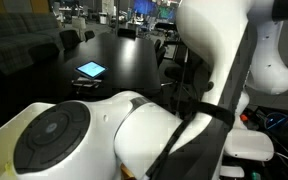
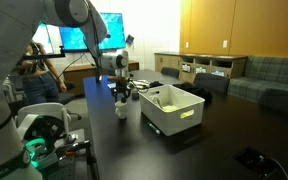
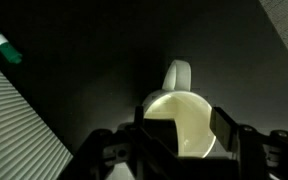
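Observation:
A white mug (image 3: 194, 120) stands on the dark table, seen from above in the wrist view, its handle (image 3: 178, 74) toward the top of the picture. My gripper is over it, with the fingers apart, one toward each side of the rim. Whether a finger touches the mug cannot be told. A dark shape covers part of the mug's opening. In exterior view 2 the mug (image 2: 121, 109) is a small white form just below my gripper (image 2: 118, 92). The robot's own arm hides this spot in exterior view 1.
A white open box (image 2: 176, 124) stands close to the mug. A green and white marker (image 3: 2, 42) lies on the table by a ribbed pale surface (image 3: 19, 130). Much of the dark table (image 2: 204, 158) in front of the box is clear.

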